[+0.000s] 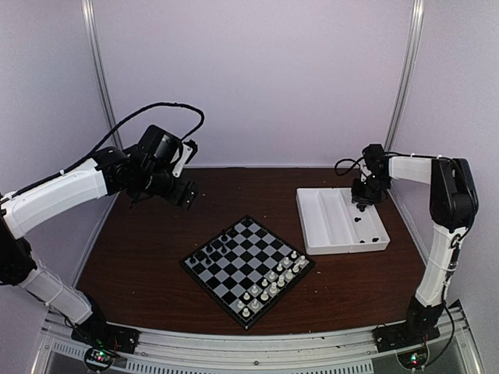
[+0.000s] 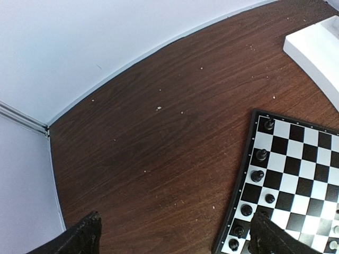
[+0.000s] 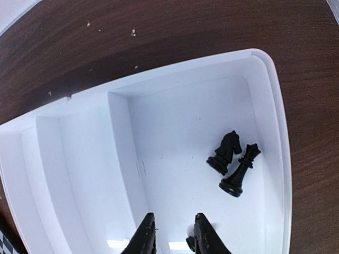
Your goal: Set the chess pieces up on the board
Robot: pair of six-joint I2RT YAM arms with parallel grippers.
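Note:
The chessboard [image 1: 248,271] has white pieces along its right side and black pieces along its far-left side, also seen as black pieces [image 2: 257,175] in the left wrist view. The white tray [image 1: 327,218] holds loose black pieces, including a knight [image 3: 225,153] and another taller piece [image 3: 238,174]. My right gripper is over the tray's wide compartment, fingers apart, just below those two pieces in the view; a dark piece is partly hidden by a finger. My left gripper is open, raised above the table left of the board.
The dark wooden table [image 1: 148,265] is clear left of the board. Pale walls enclose it at back and sides. The tray stands near the back right, apart from the board.

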